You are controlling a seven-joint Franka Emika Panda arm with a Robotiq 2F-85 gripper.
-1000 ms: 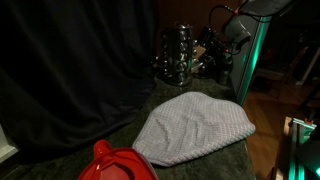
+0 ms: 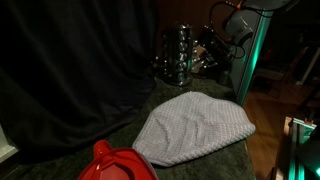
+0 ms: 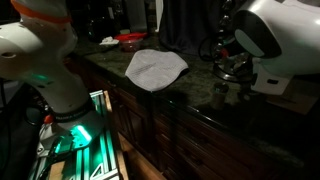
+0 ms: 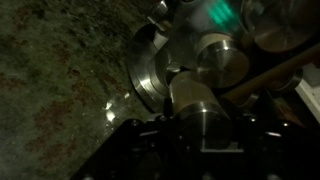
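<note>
A dark spice rack point(image 2: 178, 55) with several metal-lidded jars stands at the back of the counter. Close beside it, on its right in exterior view 1, is my gripper. The wrist view has a metal-capped jar point(image 4: 198, 105) between the fingers, and the fingers are shut on it. This jar lies right up against the rack's other jars point(image 4: 222, 62); poor light hides whether it is clear of its slot. In exterior view 2 the white arm point(image 3: 275, 35) reaches in from the right and largely covers the rack.
A grey cloth point(image 2: 195, 127) lies spread on the dark stone counter. Near the camera is a red lidded pot point(image 2: 118, 165). A small jar point(image 3: 219, 95) stands by the counter's front edge in exterior view 2. Bare counter lies between cloth and rack.
The gripper has shifted slightly beside the rack over the last second. Cloth, pot and rack look unmoved.
</note>
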